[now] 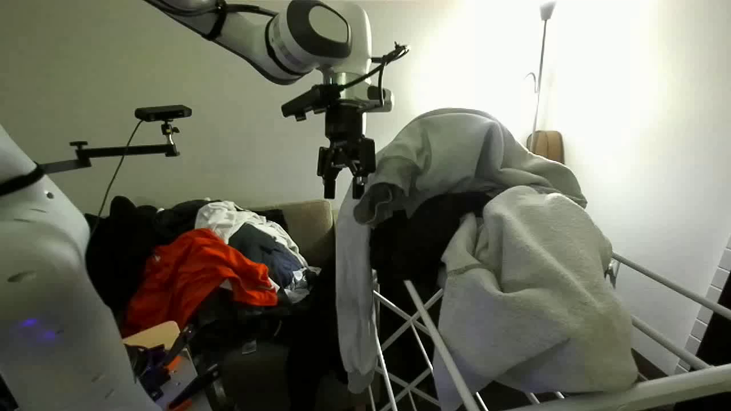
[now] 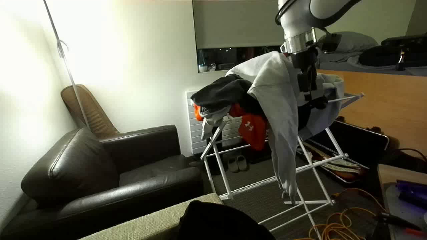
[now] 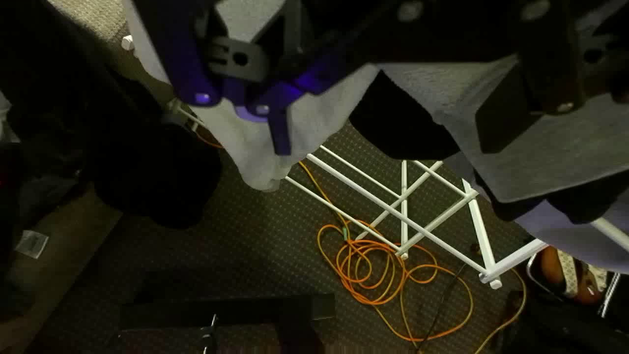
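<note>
My gripper (image 1: 344,188) points straight down with its two fingers apart, and nothing shows between them. In exterior view 1 it hangs level with the upper left side of a grey-white garment (image 1: 456,147) draped over the white drying rack (image 1: 428,318). One long sleeve (image 1: 354,308) of the garment drops down the rack's left side, below my gripper. In the wrist view, the left finger (image 3: 279,130) and right finger (image 3: 507,112) stand wide apart, with pale cloth (image 3: 321,118) beneath. Whether a finger touches the cloth I cannot tell.
Dark clothing (image 2: 224,94) and a red garment (image 2: 253,131) also hang on the rack. Behind lies a clothes pile with an orange garment (image 1: 199,274). A black armchair (image 2: 148,176) stands beside the rack; an orange cable (image 3: 371,265) lies coiled on the floor.
</note>
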